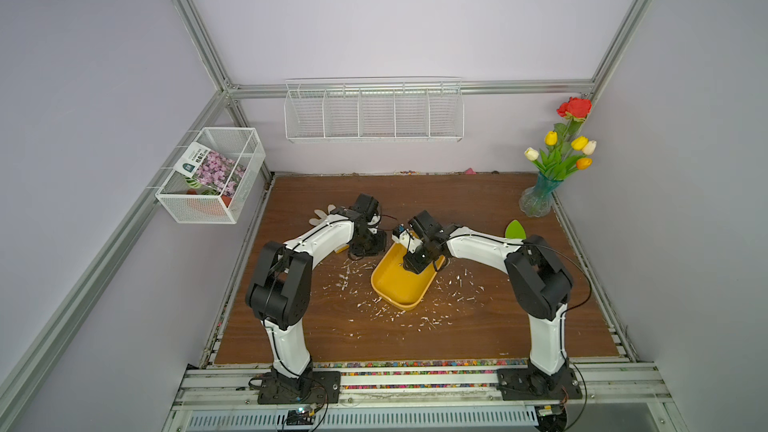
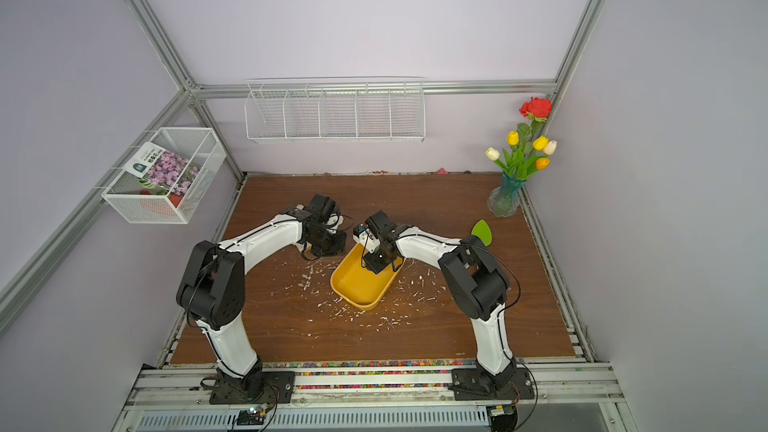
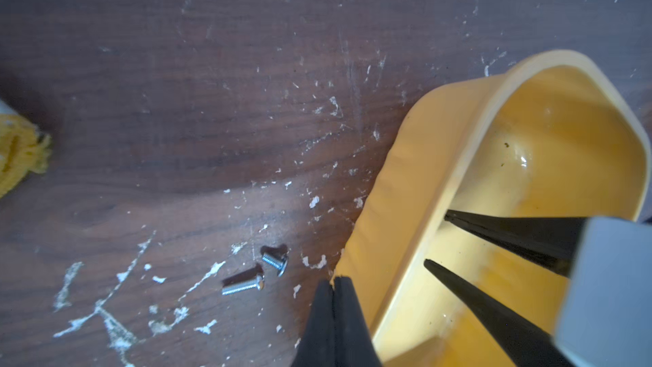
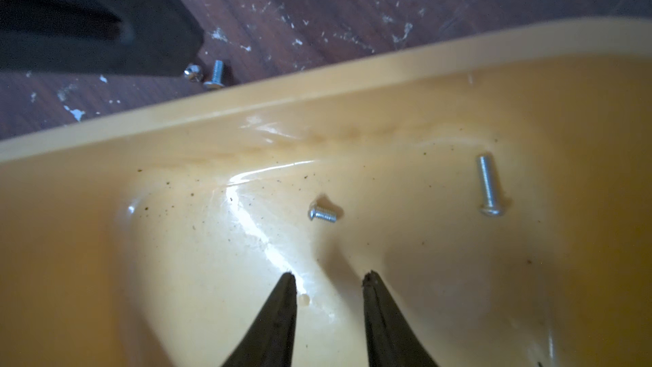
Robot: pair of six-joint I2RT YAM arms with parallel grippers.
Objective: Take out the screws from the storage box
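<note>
The yellow storage box (image 1: pixel 400 284) stands on the table between both arms. Inside it, the right wrist view shows a short screw (image 4: pixel 322 213) near the middle of the floor and a longer screw (image 4: pixel 489 185) towards the right end. My right gripper is open above the box floor, its fingers apart and empty, with the short screw just ahead of the tips. Outside the box, a short screw (image 3: pixel 275 261) and a longer one (image 3: pixel 242 286) lie on the wood. My left gripper is shut beside the box wall, close to those two, nothing showing between its fingers.
Pale flakes (image 1: pixel 436 321) litter the table round the box. A white glove (image 1: pixel 323 214) with a yellow cuff (image 3: pixel 20 151) lies behind the left arm. At the right stand a green leaf-shaped piece (image 1: pixel 515 229) and a flower vase (image 1: pixel 537 197). The front table area is open.
</note>
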